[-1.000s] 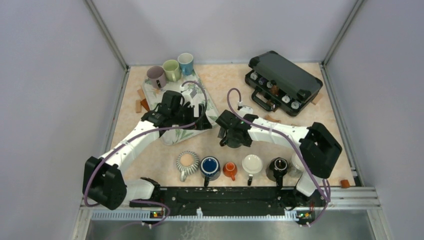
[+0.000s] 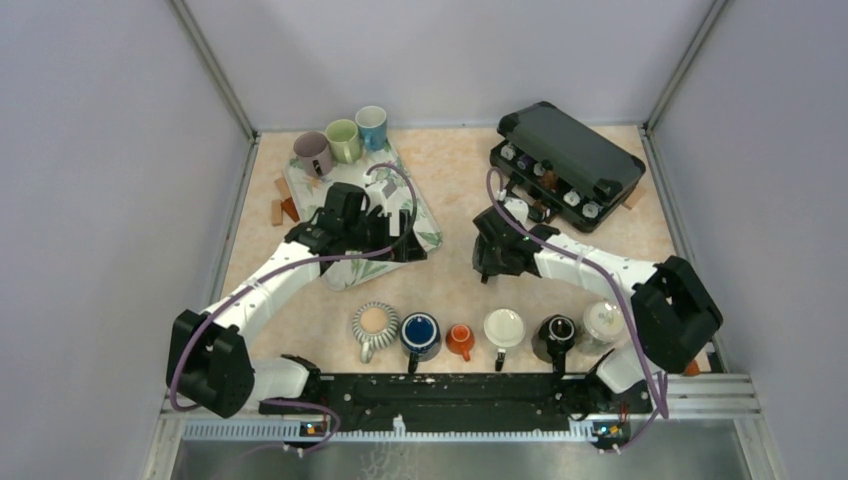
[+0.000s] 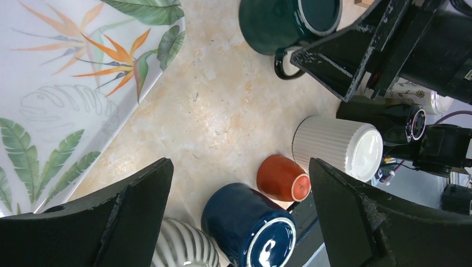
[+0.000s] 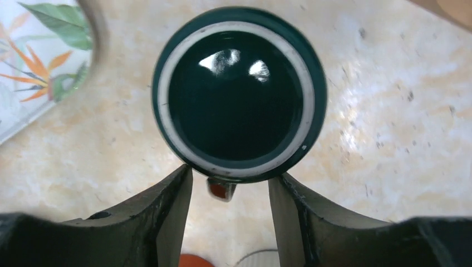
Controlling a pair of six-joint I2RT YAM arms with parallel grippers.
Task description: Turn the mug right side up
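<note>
A dark green mug [image 4: 239, 100] stands bottom up beneath my right gripper [image 2: 485, 270], its pale foot ring and handle showing in the right wrist view. The right fingertips [image 4: 178, 183] are apart at the near rim of its base, beside the handle. In the left wrist view the green mug [image 3: 278, 22] is at the top, near the right gripper's body. My left gripper is open over the table by the white tray [image 3: 50, 67], with nothing between its fingers.
Several mugs line the front, among them an orange cup [image 2: 460, 342] and a navy mug [image 2: 420, 345]. Three mugs [image 2: 343, 140] stand at the tray's back. An open black case [image 2: 580, 150] lies back right. Wooden blocks [image 2: 277, 212] lie left of the tray.
My right arm has moved rightward, and its gripper now sits further right than a second ago. The left arm looks nearly unchanged.
</note>
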